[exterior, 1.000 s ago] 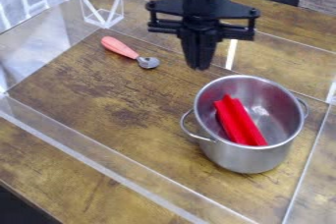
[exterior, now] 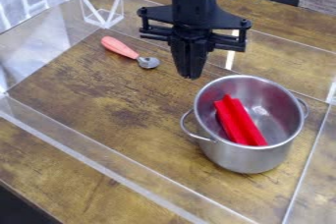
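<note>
The black gripper (exterior: 194,59) hangs over the table at the upper middle, shut, with nothing visible between its fingers. Below and right of it, a steel pot (exterior: 258,154) with handles stands on the wooden table (exterior: 105,149), holding a red object (exterior: 238,120). An orange-handled utensil (exterior: 121,49) with a round metal head lies left of the gripper.
A white wire-like object (exterior: 102,12) sits at the back left near the table's edge. The left and front left of the tabletop are clear. The pot takes up much of the right front.
The gripper now sits slightly further left than about a second ago. The pot and utensil have not moved.
</note>
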